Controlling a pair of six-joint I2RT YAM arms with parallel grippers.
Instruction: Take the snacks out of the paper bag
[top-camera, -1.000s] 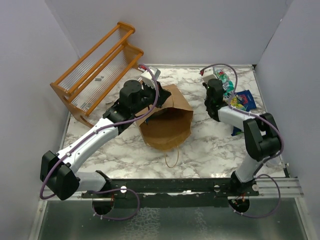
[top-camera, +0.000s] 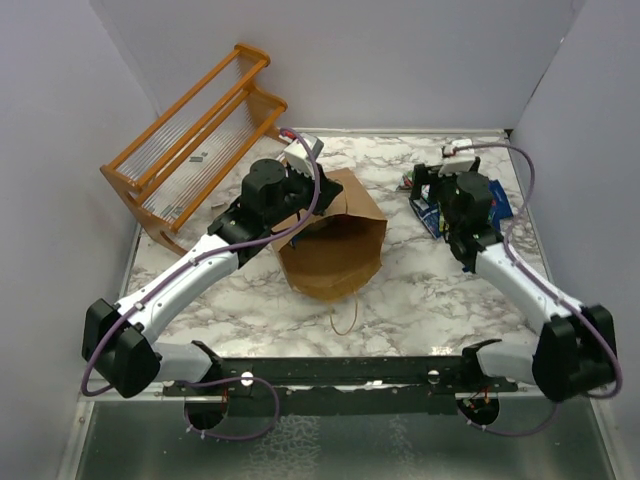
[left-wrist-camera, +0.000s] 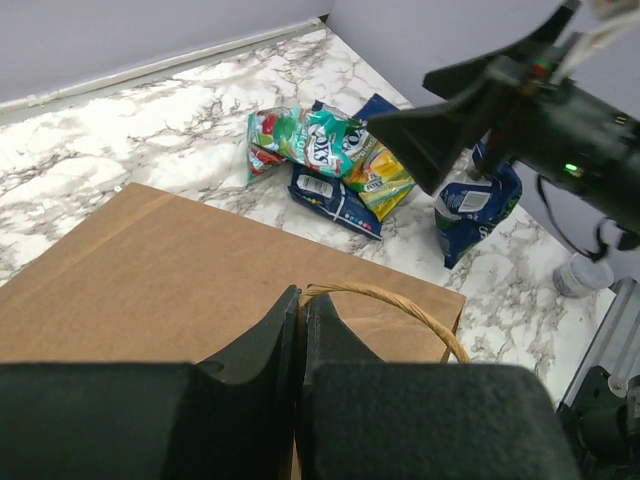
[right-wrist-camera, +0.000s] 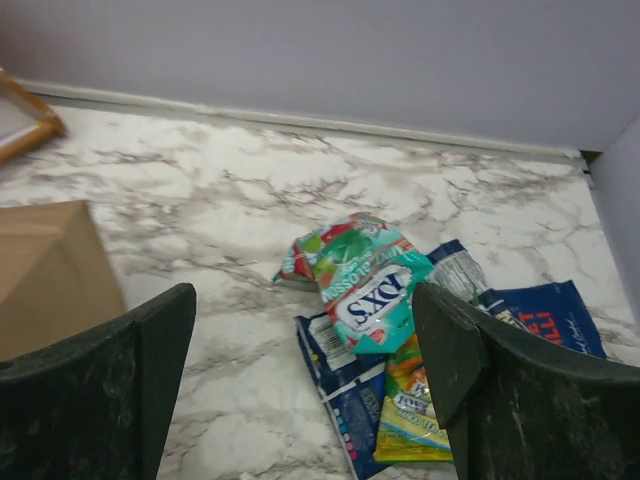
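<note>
The brown paper bag (top-camera: 330, 262) lies on its side, its mouth facing the front. My left gripper (top-camera: 328, 192) is shut at its upper edge; in the left wrist view the twisted handle (left-wrist-camera: 400, 303) runs into the fingertips, and brown paper lies under them. Inside the bag it is dark, with a bit of blue (top-camera: 300, 238) showing near the left side. My right gripper stands open over the snacks, nothing held between its fingers. Beneath it, a green-and-red snack pack (right-wrist-camera: 370, 285) rests on a dark blue pack (right-wrist-camera: 350, 395) and a yellow pack (right-wrist-camera: 410, 405).
More dark blue packs (left-wrist-camera: 478, 205) lie to the right of the pile. A wooden rack (top-camera: 190, 140) stands at the back left. A clear round container (left-wrist-camera: 583, 276) sits near the right edge. Marble table (top-camera: 425, 300) is bare in front of the snacks.
The right gripper has shifted right, and its arm has swung out to the right. The green-and-red pack now shows on the gripper's left. Left arm and bag look still.
</note>
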